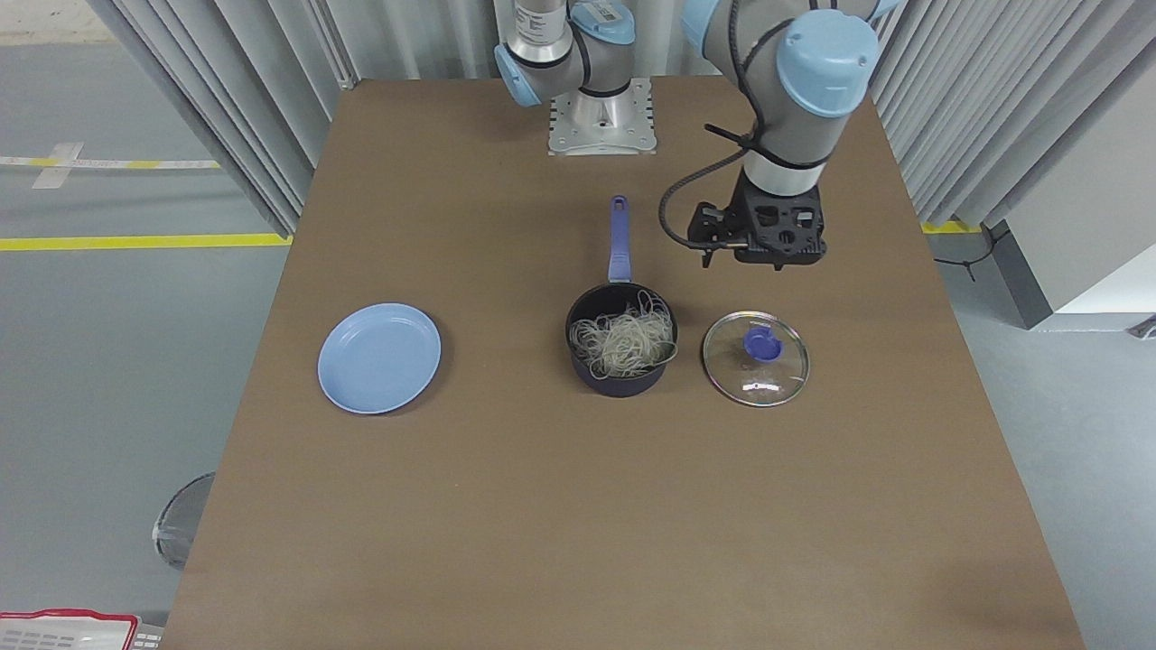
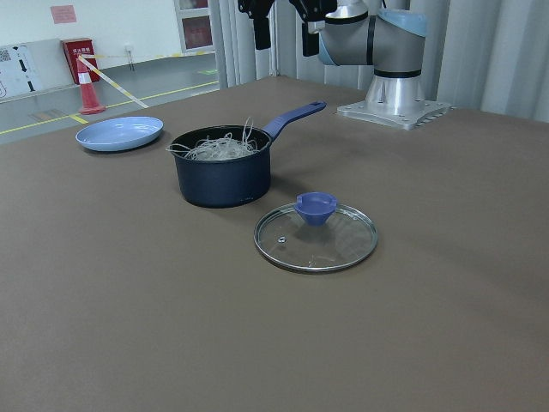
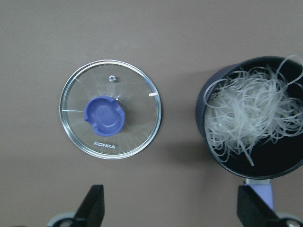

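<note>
A dark pot (image 1: 591, 379) with a blue handle (image 1: 619, 233) holds white noodle-like strands (image 3: 248, 111). A glass lid (image 1: 748, 379) with a blue knob (image 3: 104, 113) lies flat on the table right of the pot in the front view. A light blue plate (image 1: 378, 357) sits to the pot's left. My gripper (image 1: 742, 260) hangs above the table behind the lid, to the right of the pot's handle. In the wrist view its two fingers stand wide apart, open and empty.
The brown table (image 1: 607, 509) is clear in its front half and along both sides. The arm's base plate (image 1: 574, 135) stands at the back centre.
</note>
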